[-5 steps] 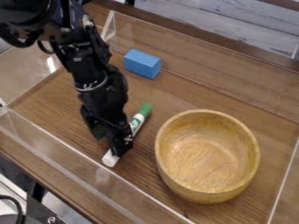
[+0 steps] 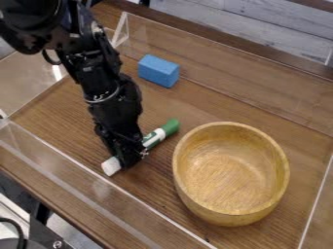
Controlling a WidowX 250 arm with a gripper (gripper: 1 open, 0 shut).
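Observation:
A white marker with a green end (image 2: 163, 133) lies diagonally on the wooden table, left of a large yellow bowl (image 2: 232, 160). The black gripper (image 2: 120, 154) is down over the marker's white part, its fingertips at or very near it. The arm hides part of the marker, and whether the fingers grip it is unclear.
A blue block (image 2: 159, 70) sits behind, right of the arm. The bowl fills the right front. The wooden tabletop (image 2: 247, 78) is clear at the back right; pale edges border the left and the back.
The gripper has moved slightly left, and the marker has shifted a little, its green end now farther right and lower, its white end farther left.

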